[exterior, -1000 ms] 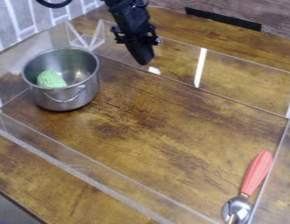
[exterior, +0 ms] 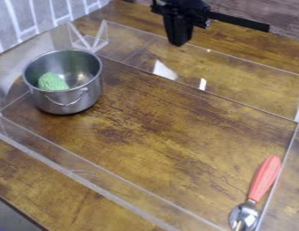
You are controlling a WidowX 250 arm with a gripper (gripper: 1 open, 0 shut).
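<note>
The black gripper (exterior: 180,32) hangs at the top middle of the camera view, above the back part of the wooden table; whether its fingers are apart is hard to make out. A steel pot (exterior: 70,97) sits at the left with a bumpy green object (exterior: 51,81) inside it. An ice cream scoop (exterior: 264,180) with a red handle lies at the front right, well away from the gripper.
Clear plastic walls (exterior: 88,41) border the work area on the wooden table (exterior: 152,144), whose middle is bare. A pale fabric or panel lines the back left edge.
The gripper has risen and shifted to the right over the last second. The pot, green object and scoop stay where they were.
</note>
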